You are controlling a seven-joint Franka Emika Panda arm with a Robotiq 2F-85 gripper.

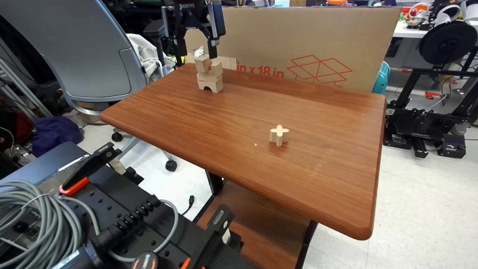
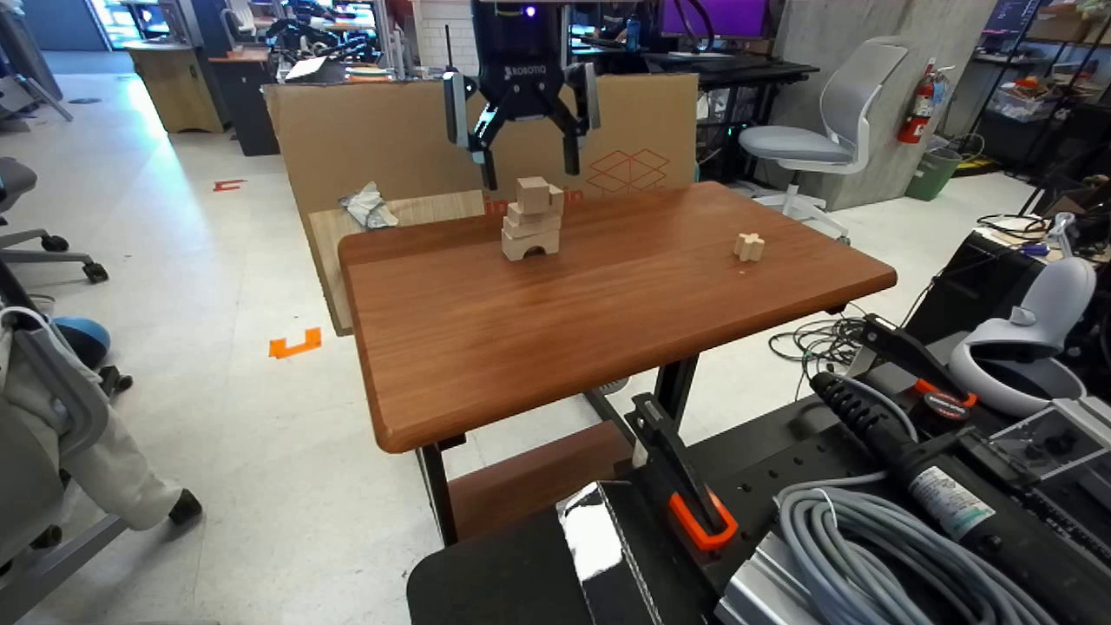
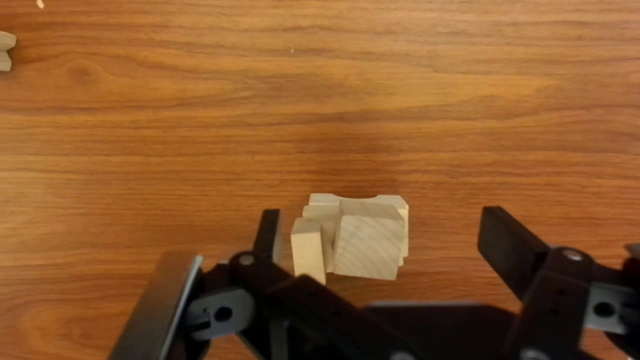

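Toward the back left of the table in exterior view 1, a stack of pale wooden blocks stands upright, an arched block at its bottom. A cube-like block and a narrower block sit side by side on top. My gripper hangs above the stack, open and empty. In the wrist view its fingers are spread wide, with the stack below and nearer the left one. Apart from the stack, a cross-shaped wooden piece rests on the table.
The wooden table is otherwise mostly clear, with a tiny pale chip near the cross piece. A large cardboard sheet stands along the table's back edge. Clamps and coiled grey cable lie on a black bench in front.
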